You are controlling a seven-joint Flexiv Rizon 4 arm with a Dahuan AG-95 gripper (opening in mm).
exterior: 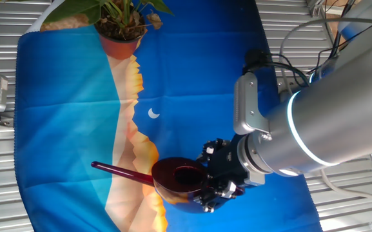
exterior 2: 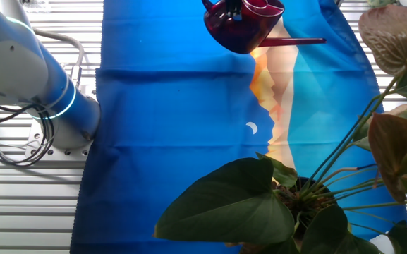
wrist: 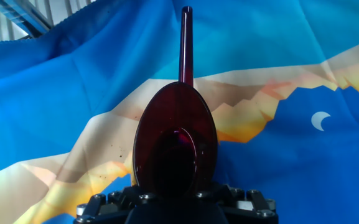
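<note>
A glossy dark red watering can [exterior: 173,173] with a long thin spout [exterior: 121,173] is at the lower middle of exterior view 1, its spout pointing left. My gripper [exterior: 213,178] is at its rear, shut on it; the handle and the exact contact are hidden. Seen from the wrist, the can [wrist: 178,112] lies straight ahead, spout away from me, its round opening facing the camera. The can [exterior 2: 242,32] also shows at the top of exterior view 2, spout to the right, apparently above the cloth.
A potted plant [exterior: 118,46] stands at the far end of the printed cloth [exterior: 192,77]; its broad leaves [exterior 2: 224,204] spread over the near side of exterior view 2. Between plant and can the cloth is clear.
</note>
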